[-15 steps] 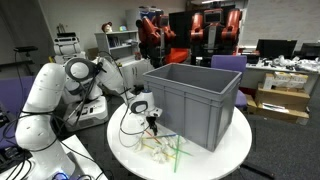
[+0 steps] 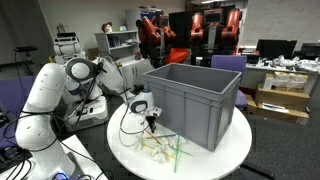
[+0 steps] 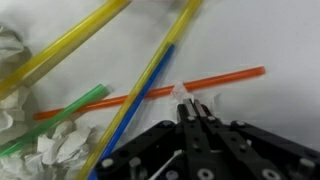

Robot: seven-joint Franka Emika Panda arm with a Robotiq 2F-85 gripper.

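My gripper (image 2: 152, 127) is low over the round white table, just in front of the large grey bin (image 2: 190, 105). In the wrist view the black fingertips (image 3: 194, 112) are closed together at the lower right. A whitish, see-through scrap (image 3: 181, 96) shows right at their tips, and whether it is pinched between them I cannot tell. Behind it lies an orange straw (image 3: 225, 77). Yellow straws (image 3: 60, 47), a blue straw (image 3: 140, 107) and a green straw (image 3: 72, 108) lie to the left, some crossing.
Crumpled white paper (image 3: 62, 147) lies at the left of the wrist view. The bin's tall walls stand close behind the gripper. The table's right front (image 2: 215, 160) is bare.
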